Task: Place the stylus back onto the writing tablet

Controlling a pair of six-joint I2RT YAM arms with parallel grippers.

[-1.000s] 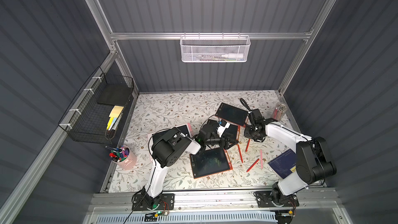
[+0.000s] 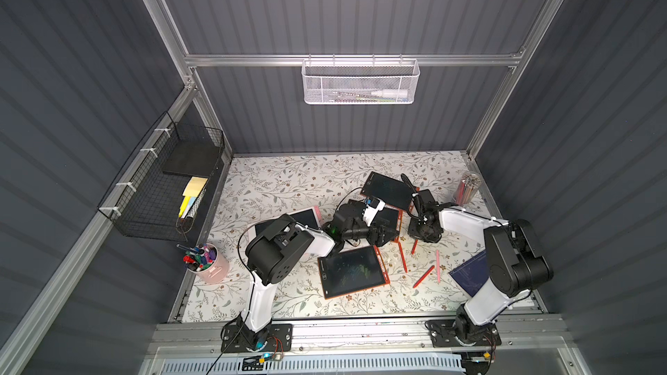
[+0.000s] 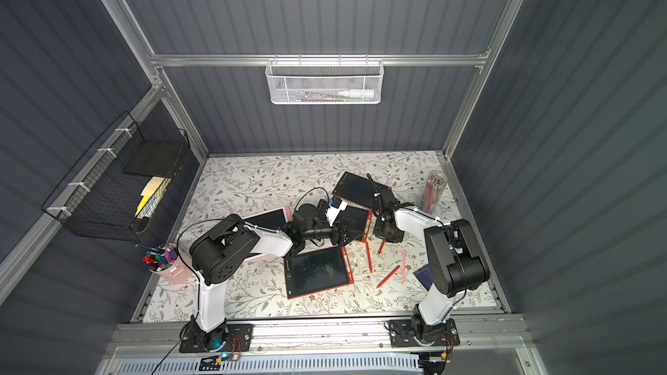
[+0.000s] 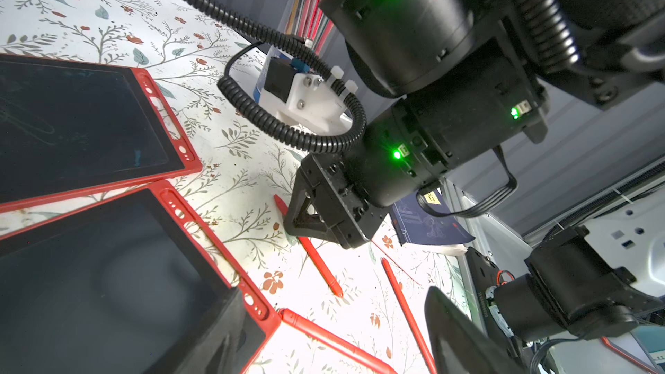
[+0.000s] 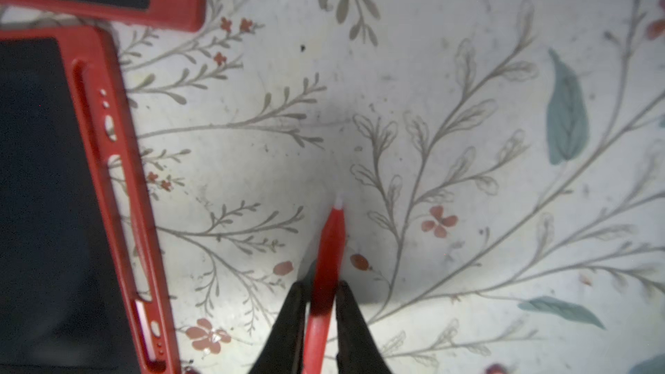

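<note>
My right gripper is low over a red stylus [image 5: 332,235], its fingertips at the stylus's sides in the right wrist view; whether they grip it is unclear. A red-framed tablet [image 5: 117,166] lies beside it. My left gripper hangs over the middle tablets, fingers apart, above a tablet [image 4: 104,284] and a red stylus [image 4: 332,340]. More styluses lie near the front right, among them a pink one [image 2: 437,264] and a red one [image 2: 423,276].
A pink pen cup [image 2: 212,271] stands at left front, a clear holder [image 2: 467,187] at back right, a navy book [image 2: 469,271] at right. The back left of the table is clear.
The right arm has drawn slightly leftward and its gripper has lowered toward the stylus. My left arm has shifted slightly.
</note>
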